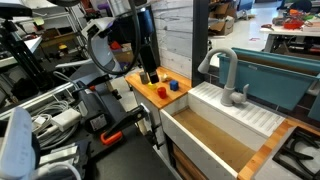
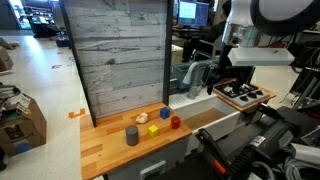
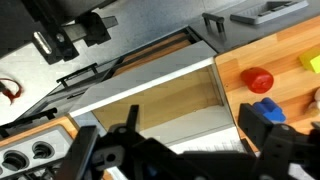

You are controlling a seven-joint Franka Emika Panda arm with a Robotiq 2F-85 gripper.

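Observation:
My gripper reaches in from the bottom of the wrist view, its dark fingers apart and nothing visible between them. In exterior view 2 the gripper (image 2: 212, 76) is in the air, at the end of the white arm. An open white drawer (image 1: 210, 135) with a bare wooden floor looks empty. On the wooden counter sit a red round object (image 2: 175, 122), a blue object (image 2: 164, 113) and a yellow block (image 2: 153, 129). Also there are a grey cylinder (image 2: 132, 133) and another small yellowish thing (image 2: 142, 117).
A grey faucet (image 1: 232, 75) rises behind the drawer, before a teal bin (image 1: 265, 80). A stove (image 1: 298, 152) stands at the right. The tall wooden panel (image 2: 128, 60) borders the counter's back. Black handles (image 1: 125, 127) project in front.

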